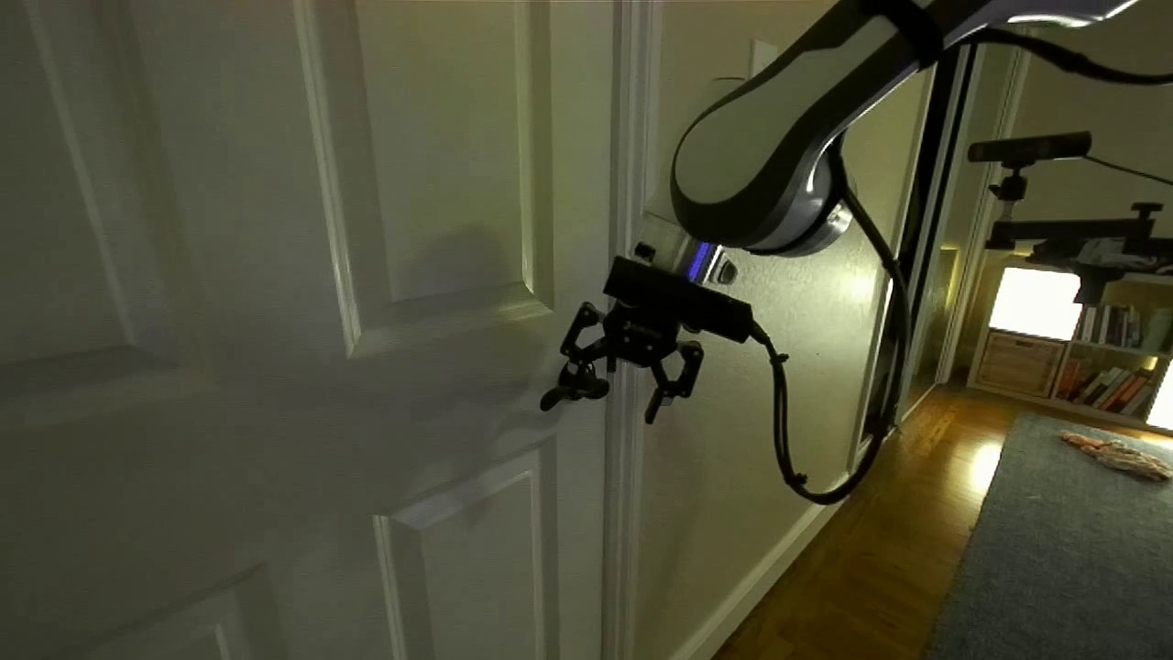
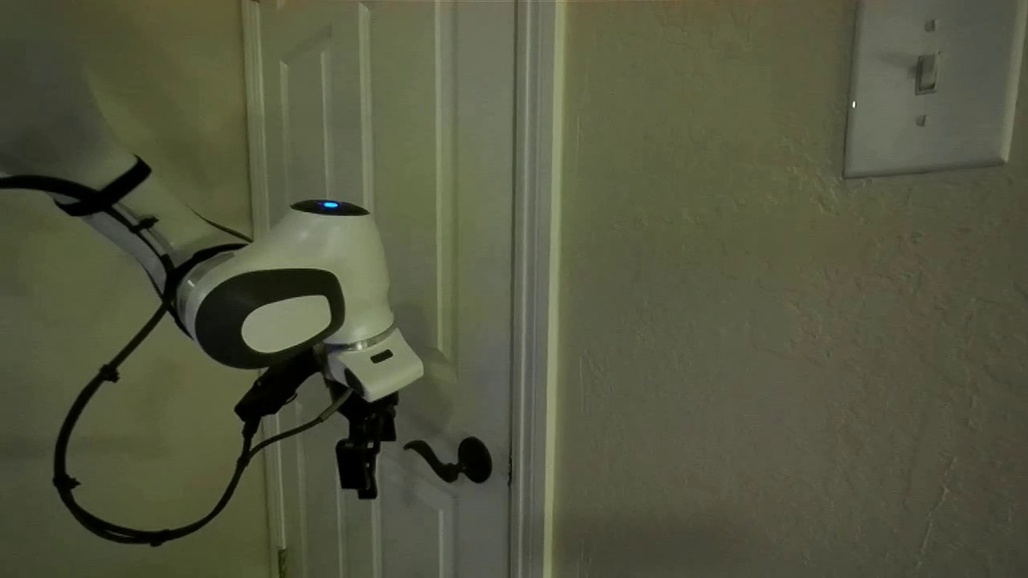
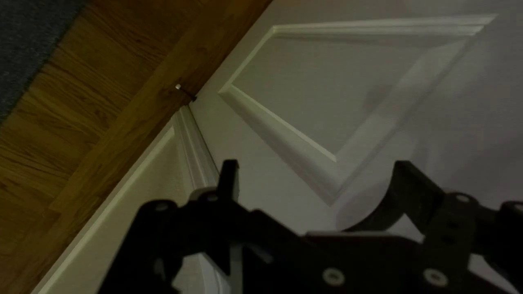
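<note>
A white panelled door [image 1: 440, 407] appears closed in its frame, with a dark lever handle [image 2: 474, 459] near its latch edge. Open and empty, my gripper [image 1: 613, 398] points down in front of that edge. One of its fingers overlaps the handle [image 1: 557, 398] in exterior view 1, so contact there cannot be judged. From the other side, the gripper [image 2: 359, 472] appears left of the lever's tip with a visible gap. In the wrist view the gripper has its fingers wide apart; a dark curved piece behind the right one looks like part of the lever.
The door frame [image 1: 629, 495] and a textured wall [image 2: 752, 366] run beside the door. A cable [image 1: 783, 440] loops below the arm. Wooden floor [image 1: 869, 550] and a grey rug [image 1: 1056, 539] lie clear in front, apart from a cloth-like item [image 1: 1116, 453].
</note>
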